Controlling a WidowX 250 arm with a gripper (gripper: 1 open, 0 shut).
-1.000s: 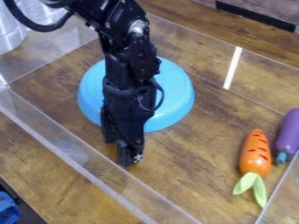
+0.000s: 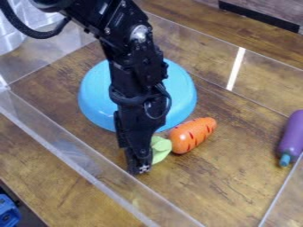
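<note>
The black gripper [image 2: 137, 155] reaches down over a blue round bowl [image 2: 175, 87] to the front side of it. An orange toy carrot [image 2: 192, 133] lies just right of the fingertips, its pale green leaves partly behind them. Whether the fingers are open or shut on the carrot cannot be seen.
A purple eggplant [image 2: 291, 136] lies at the right edge of the wooden surface [image 2: 236, 177]. A clear low wall runs diagonally along the lower left, with a blue object [image 2: 6, 211] beyond it. The back right is mostly clear.
The carrot has moved left from near the eggplant to against the gripper and has turned, its leaves now at the fingertips. The gripper has barely moved.
</note>
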